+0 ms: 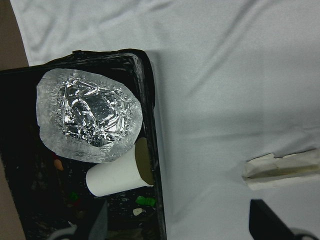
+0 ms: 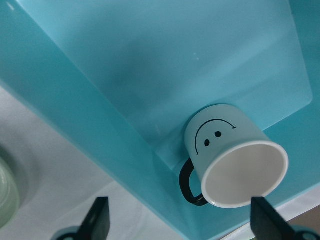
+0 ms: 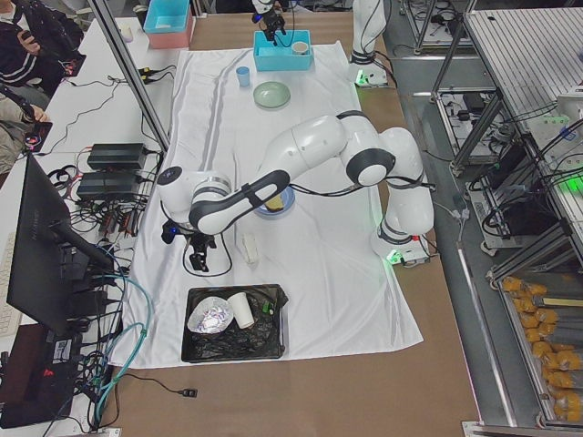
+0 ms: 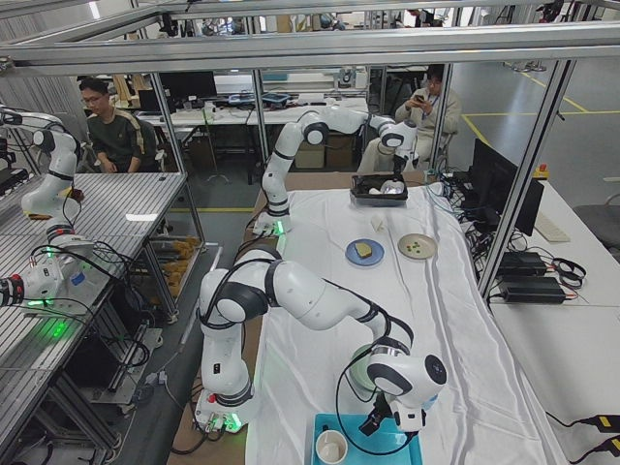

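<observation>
My left gripper hangs open over the side of a black tray (image 1: 150, 95), nothing between its fingers. In the tray lie a crumpled foil dish (image 1: 90, 115) and a white paper cup (image 1: 115, 175) on its side; a torn paper piece (image 1: 280, 170) is on the cloth beside it. My right gripper is open over a blue bin (image 2: 150, 60), where a white smiley mug (image 2: 235, 155) with a black handle lies tilted.
On the white cloth stand a green plate (image 3: 271, 94), a blue cup (image 3: 244, 76), a blue plate with food (image 4: 365, 253) and a beige plate (image 4: 417, 245).
</observation>
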